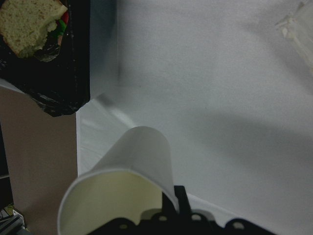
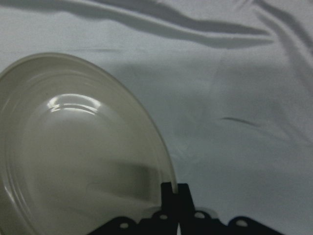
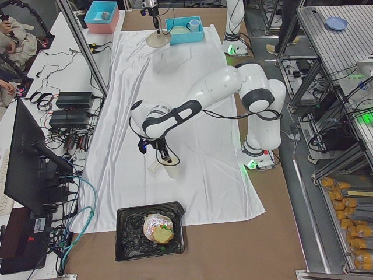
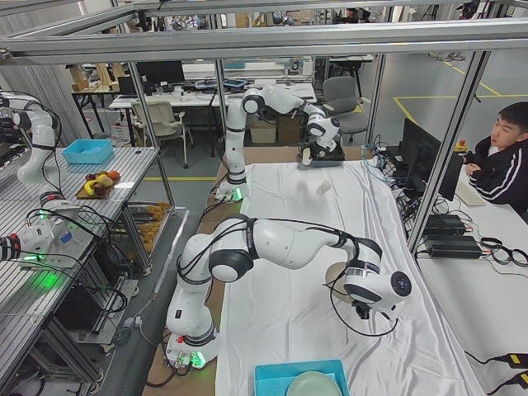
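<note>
A white cup (image 1: 120, 166) is held in my left gripper, shut on it; in the camera left view the cup (image 3: 172, 170) hangs over the cloth near a light, flat packet (image 3: 155, 167). The packet (image 1: 298, 39) also shows at the upper right of the left wrist view. My right gripper is shut on the rim of a pale plate (image 2: 73, 142), seen at the far end of the table in the camera left view.
A black tray (image 3: 125, 245) with a sandwich (image 3: 162, 233) lies at the near end. A blue bin (image 3: 183, 36) with dishes stands at the far end. Most of the white cloth (image 3: 175, 93) between them is clear.
</note>
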